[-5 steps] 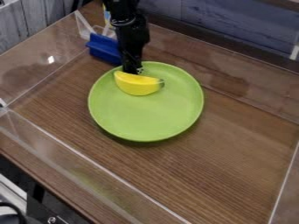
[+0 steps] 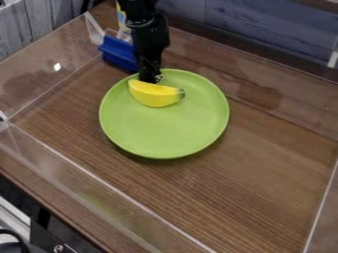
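A green plate [image 2: 165, 130] lies on the wooden table, with a yellow banana-like piece [image 2: 156, 95] on its upper left part. My black gripper [image 2: 152, 75] reaches down from the top and sits just above the banana, at the plate's back rim. Its fingertips are small and dark here, and I cannot see anything held between them.
A blue object [image 2: 118, 55] with a pale part stands just left of the gripper, and a yellow item is partly hidden behind the arm. The table [image 2: 264, 178] is bare to the right and front. Walls border it at the back.
The gripper and banana have shifted very slightly; otherwise the scene looks the same.
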